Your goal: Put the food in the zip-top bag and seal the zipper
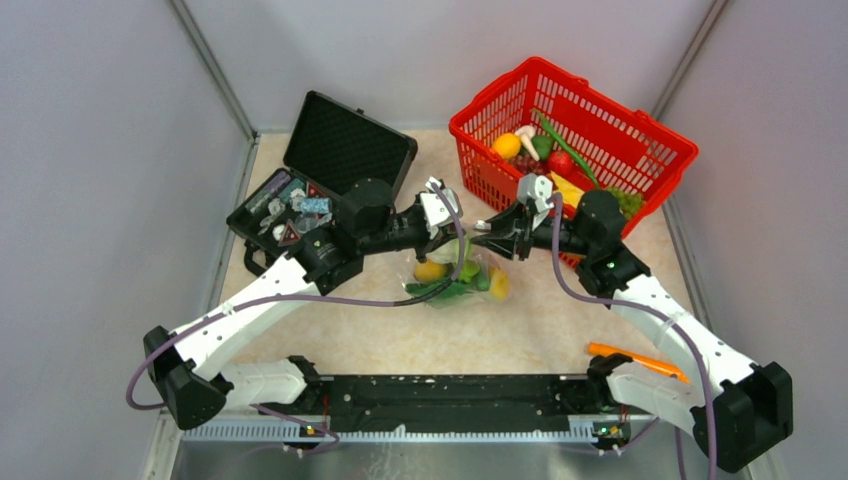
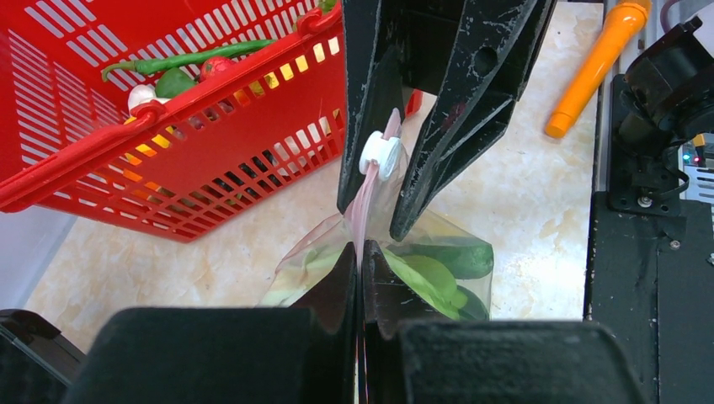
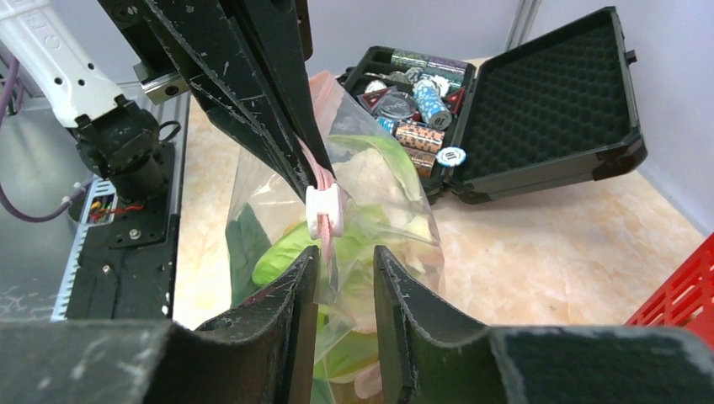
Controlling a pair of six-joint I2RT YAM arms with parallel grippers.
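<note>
A clear zip top bag (image 3: pixel 396 219) with a pink zipper edge (image 2: pixel 359 210) hangs in the middle of the table, with green and yellow food (image 1: pixel 430 271) inside. My left gripper is shut on that edge; the pink strip runs between its fingertips. A white slider (image 2: pixel 380 155) sits on the zipper, just beyond my left fingertips. My right gripper is part open. Its fingers (image 2: pixel 354 160) stand on either side of the slider in the left wrist view. In the right wrist view, the slider lies nearer the left-hand finger, and contact cannot be told.
A red basket (image 1: pixel 482 180) of food stands behind at the right. An open black case (image 1: pixel 350 140) holding poker chips is at the back left. An orange stick (image 1: pixel 640 361) lies near the right front. The front middle of the table is clear.
</note>
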